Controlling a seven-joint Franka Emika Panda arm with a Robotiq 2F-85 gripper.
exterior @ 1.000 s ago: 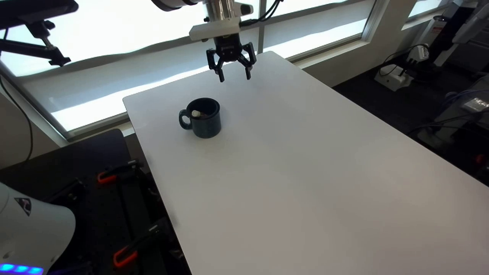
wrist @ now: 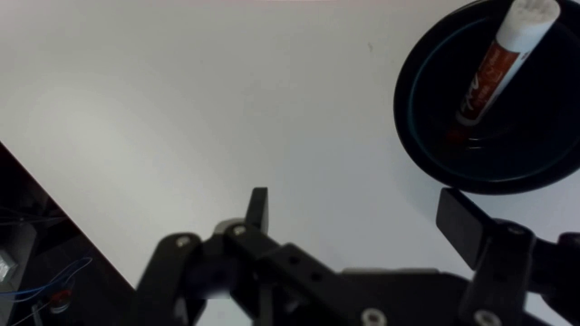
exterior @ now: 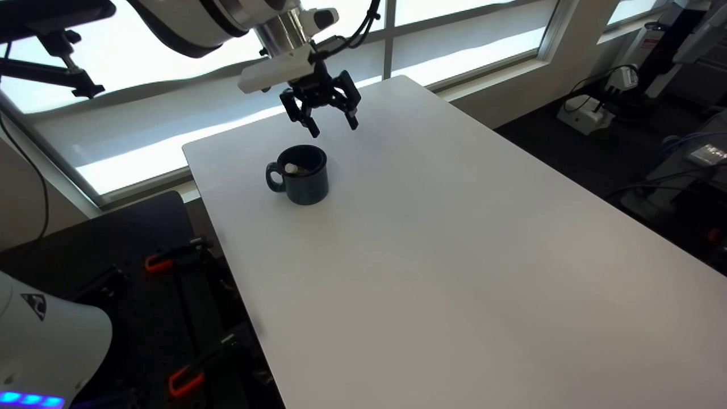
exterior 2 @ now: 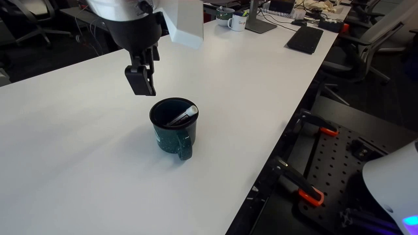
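Observation:
A dark green speckled mug (exterior: 310, 185) stands upright near the table's far left corner, its handle to the left in exterior view 1. A white marker leans inside it; the marker's white end (exterior 2: 191, 111) pokes up at the rim, and its red-brown label (wrist: 490, 76) shows in the wrist view. My gripper (exterior: 334, 129) is above the table, just behind the mug in exterior view 1, and apart from it. Its fingers (wrist: 462, 222) are spread wide with only bare table between them, so it is open. In the wrist view the mug (wrist: 405, 108) lies at the upper right, partly cut off.
The white table (exterior: 463, 259) is otherwise bare around the mug. Exterior view 2 shows a white mug (exterior 2: 237, 23), a monitor stand and a keyboard (exterior 2: 305, 39) at its far end. Clamps with orange pads (exterior 2: 311, 197) hold the robot's base plate beside the table edge.
In exterior view 1 my gripper has come left and lower, closer to the mug, and has tilted a little. It stays open. The mug and marker have not moved.

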